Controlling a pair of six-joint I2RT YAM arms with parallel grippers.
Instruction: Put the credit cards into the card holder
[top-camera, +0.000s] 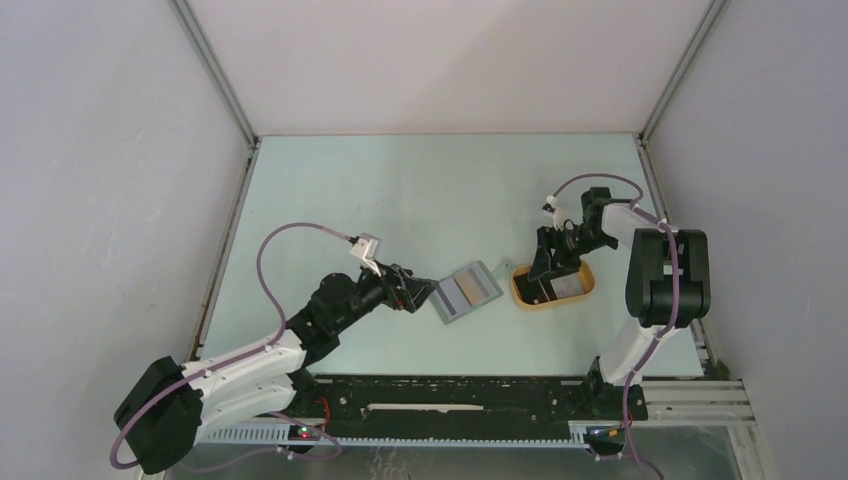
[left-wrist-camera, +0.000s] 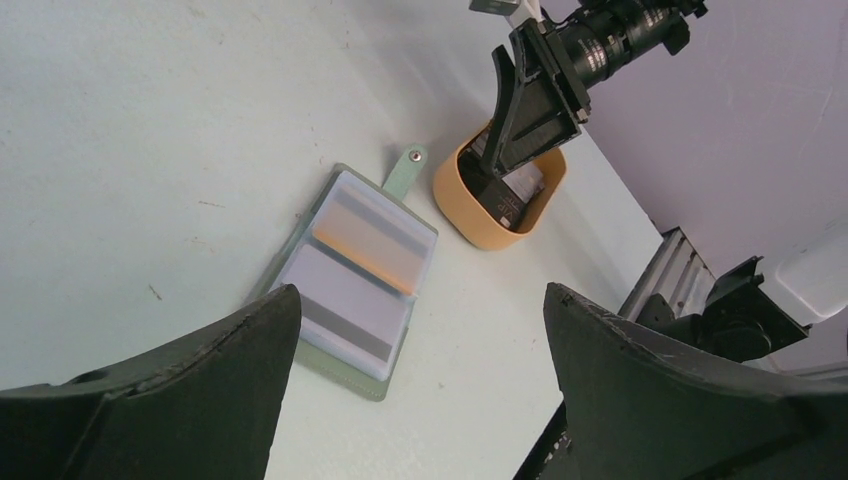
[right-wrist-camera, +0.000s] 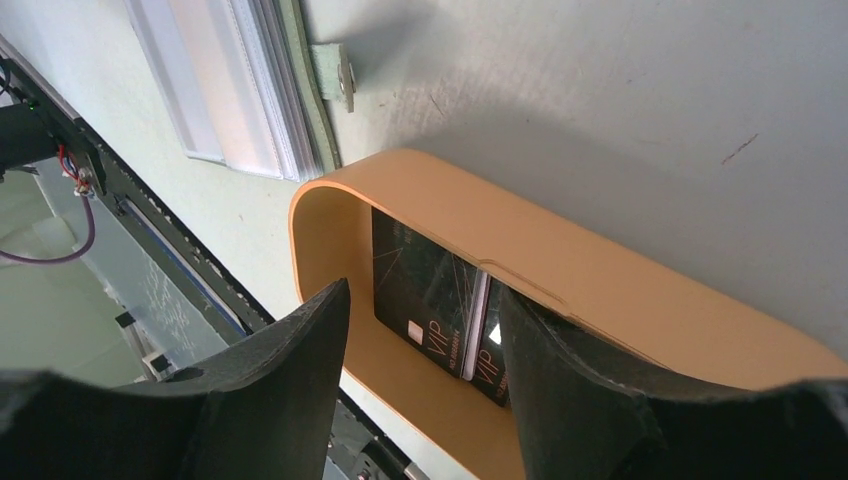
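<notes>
The credit cards, black ones (right-wrist-camera: 428, 290) with "VIP" lettering and a pale one (top-camera: 567, 285), lie in an orange-tan oval box (top-camera: 553, 304). Over the box's left part is my right gripper (top-camera: 543, 272), its fingers (right-wrist-camera: 315, 345) apart above the black cards; no card is clearly held. It partly covers them in the top view. Left of the box, the card holder (left-wrist-camera: 352, 300) lies opened flat, with clear sleeves, a grey-green cover and a snap strap (left-wrist-camera: 403, 172). My left gripper (top-camera: 428, 294) hangs open and empty by the holder's left edge.
The box's curved wall (right-wrist-camera: 590, 265) rises close around the right fingers. A narrow strip of table separates box and holder. The white tabletop (top-camera: 400, 190) is bare behind them. A dark rail (top-camera: 450, 395) runs along the front edge.
</notes>
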